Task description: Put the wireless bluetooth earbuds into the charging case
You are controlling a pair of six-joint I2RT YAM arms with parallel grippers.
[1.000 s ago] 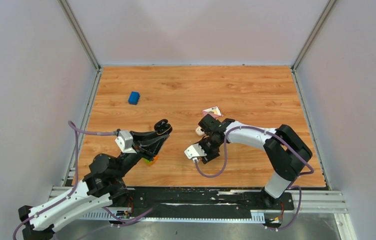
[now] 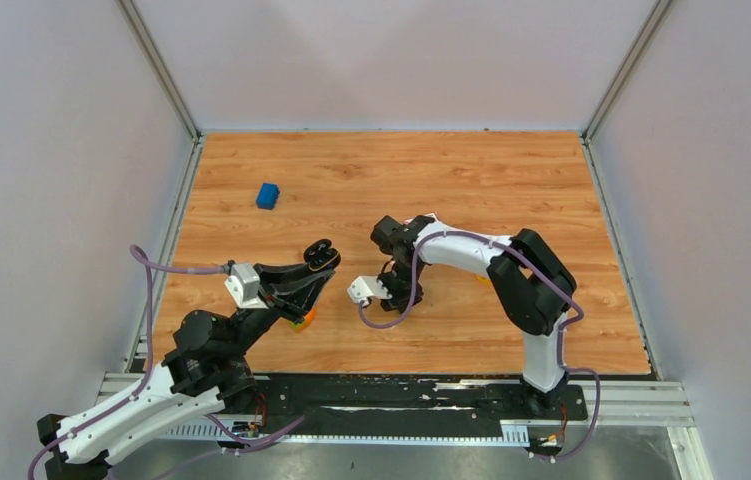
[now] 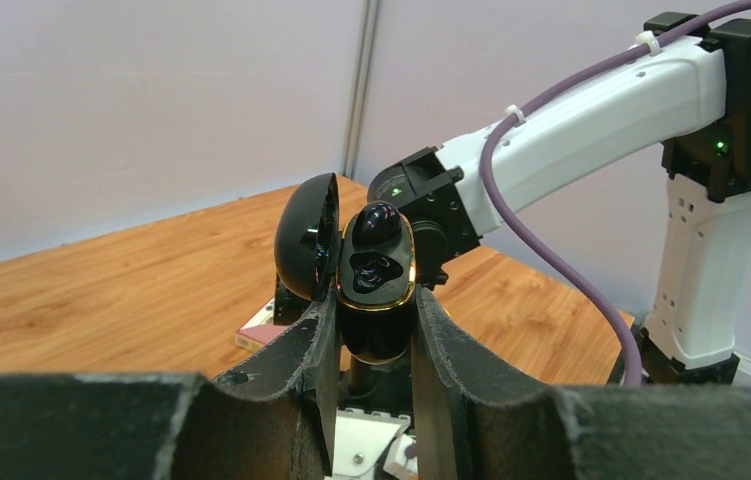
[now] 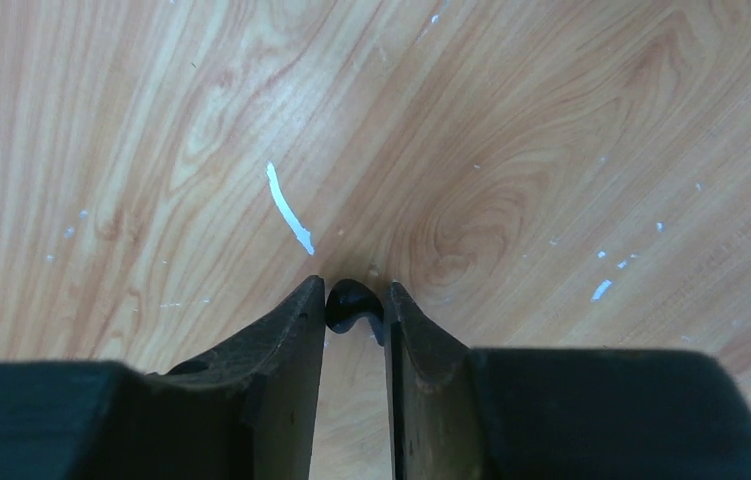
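The glossy black charging case [image 3: 376, 275], its lid [image 3: 303, 238] swung open, is clamped by my left gripper and held up over the table. Glossy shapes show inside it, but I cannot tell whether an earbud sits there. In the right wrist view, a small black earbud [image 4: 353, 302] lies between the fingertips of my right gripper, low over the wood. The gap there is narrow; whether both fingers press on the earbud is unclear. From above, the right arm hides these fingertips and the earbud.
A blue block [image 2: 267, 196] rests at the table's back left. An orange and green object [image 2: 304, 319] lies partly under the left arm. A pink and white item [image 3: 259, 328] lies beyond the case, near the right arm. The back right of the table [image 2: 391, 165] is clear.
The right arm has moved left and slightly back across the table, now covering a small white object and most of the pink item. My left gripper with the case has shifted slightly left.
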